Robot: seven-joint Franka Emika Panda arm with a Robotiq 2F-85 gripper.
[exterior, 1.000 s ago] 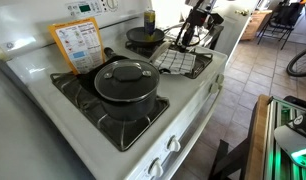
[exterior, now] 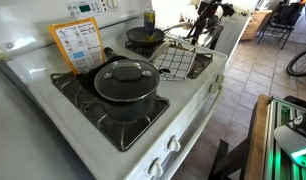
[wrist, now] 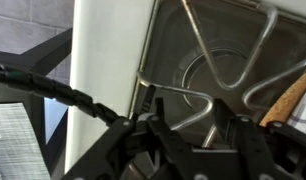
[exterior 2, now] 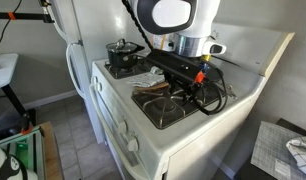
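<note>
At the far end of the stove my gripper (exterior: 196,38) hangs over the burner area, past a checked cloth (exterior: 173,62). Seen from the wrist, the gripper has its fingers apart, above the burner grate (wrist: 206,60). A bent grate wire shows in the gap; whether it lies between the fingers or below them, I cannot tell. Beside the right finger lies a wooden utensil (wrist: 291,95), running out of the frame. The arm covers part of the far burner in the second exterior view, where the cloth (exterior 2: 143,78) is visible as well.
A lidded dark pot (exterior: 127,86) stands on a near burner, and a black pan (exterior: 146,36) sits at the back. A yellow-orange sheet (exterior: 79,44) leans against the backsplash. Knobs (exterior: 174,144) line the stove front.
My gripper has shifted away from the cloth, to the right and slightly up in the first exterior view. The pot and pan look unmoved, but the cloth has shifted.
</note>
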